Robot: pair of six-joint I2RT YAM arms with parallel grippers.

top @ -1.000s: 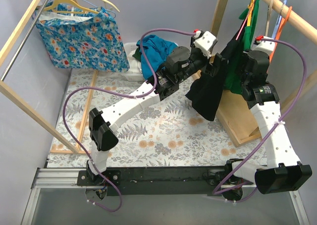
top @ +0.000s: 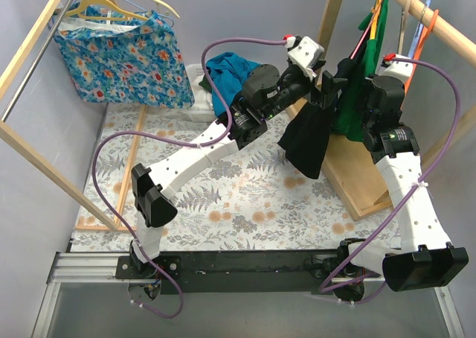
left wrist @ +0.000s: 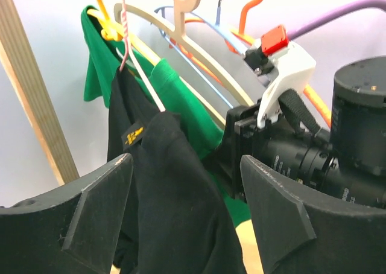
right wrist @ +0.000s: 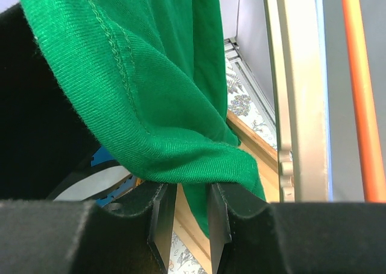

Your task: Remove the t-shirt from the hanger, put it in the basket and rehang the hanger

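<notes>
A black t shirt (left wrist: 181,189) hangs on a pink hanger (left wrist: 140,75) at the right rail, its neck label showing in the left wrist view. Behind it is a green t shirt (left wrist: 181,99) on a yellow hanger (left wrist: 145,50). My left gripper is open, facing the black shirt, whose cloth shows in the space framed by its fingers (left wrist: 108,186). In the right wrist view, my right gripper is shut on the green t shirt (right wrist: 145,105), the fabric draping over and between its fingertips. The far side of the green shirt is hidden.
Orange, blue and wooden hangers crowd the wooden rail (top: 439,29) beside my right arm. A blue floral garment (top: 123,62) hangs at the left, and a white basket (top: 199,111) with blue cloth (top: 230,74) stands at the back. The patterned floor (top: 223,219) is clear in front.
Over the last second my left gripper has shifted slightly near the black shirt, ending a little toward the back-left. My right arm looks unmoved.
</notes>
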